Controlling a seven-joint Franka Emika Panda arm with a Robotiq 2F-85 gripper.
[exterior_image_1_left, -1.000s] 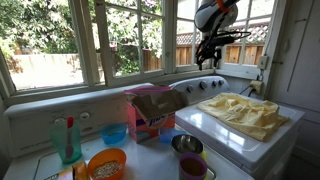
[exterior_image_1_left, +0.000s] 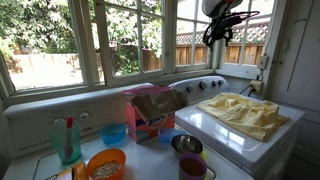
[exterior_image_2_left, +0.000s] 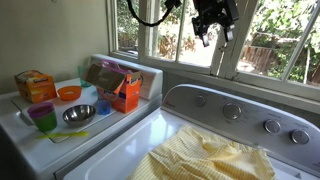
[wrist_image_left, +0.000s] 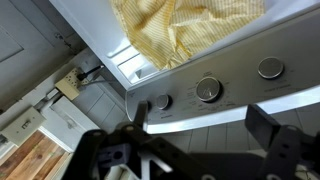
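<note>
A yellow cloth (exterior_image_1_left: 243, 113) lies spread and rumpled on the white machine top; in exterior view 2 the cloth (exterior_image_2_left: 195, 158) fills the front middle. High above the machine, near the window, my gripper (exterior_image_2_left: 216, 41) points down, well clear of the cloth. In the wrist view the gripper has its two dark fingers wide apart, with nothing between them. Beyond the fingers, that view shows the control panel (wrist_image_left: 238, 92) and part of the cloth (wrist_image_left: 185, 30).
On the neighbouring machine stand an orange detergent box (exterior_image_1_left: 155, 112), an orange bowl (exterior_image_1_left: 106, 163), a metal bowl (exterior_image_2_left: 77, 116), a green cup (exterior_image_1_left: 66, 143) and a purple cup (exterior_image_1_left: 192, 166). Windows (exterior_image_1_left: 120, 40) rise behind. Bare white top (exterior_image_2_left: 135, 140) lies left of the cloth.
My arm and gripper have risen in exterior view 1, away from the machine top. The cloth and the objects on the left machine have stayed put.
</note>
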